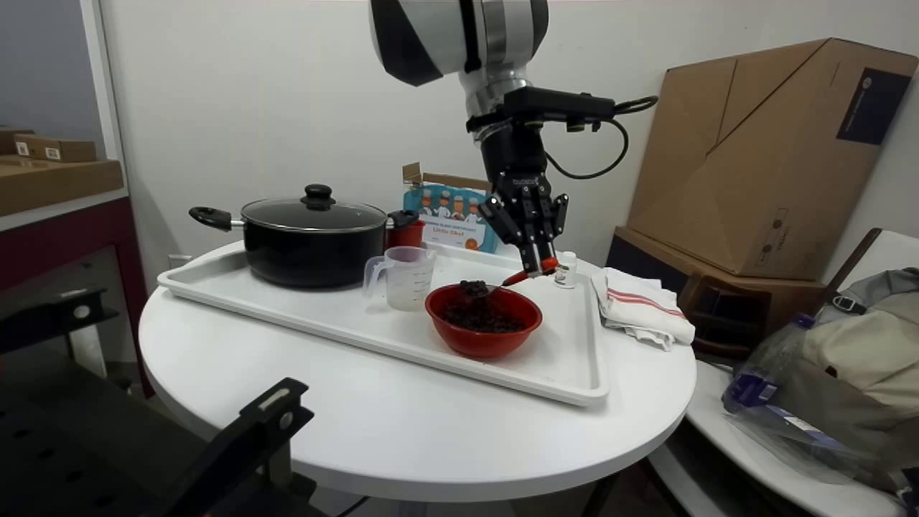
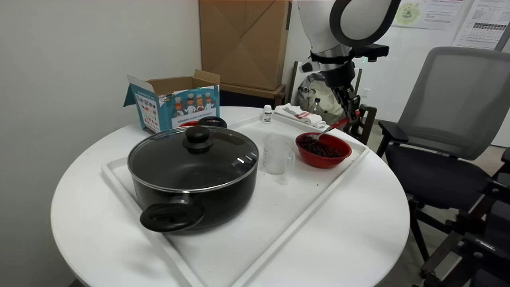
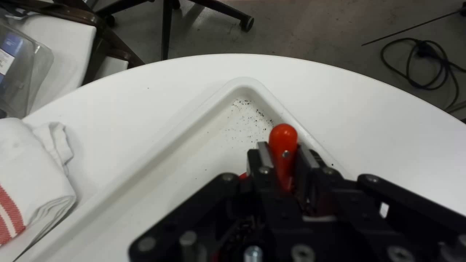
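Observation:
My gripper (image 1: 540, 266) is shut on the red handle (image 3: 284, 146) of a spoon, whose rounded end sticks out past the fingers in the wrist view. The spoon's head, heaped with dark beans (image 1: 474, 288), is above the contents of the red bowl (image 1: 484, 343) in exterior view 1. More dark beans (image 2: 324, 149) fill the lower part of that bowl, which sits on the white tray (image 2: 292, 229). From exterior view 2, the red spoon handle (image 2: 337, 124) slants down from the gripper towards the bowl's left side. Most of the bowl is hidden by the gripper in the wrist view.
Left of the bowl in exterior view 1 stands a clear measuring cup (image 1: 408, 280), then a lidded black pot (image 1: 311, 250). A small white bottle (image 1: 565, 271) and a folded towel (image 1: 642, 303) lie to the right. The table's front (image 1: 370, 405) is clear.

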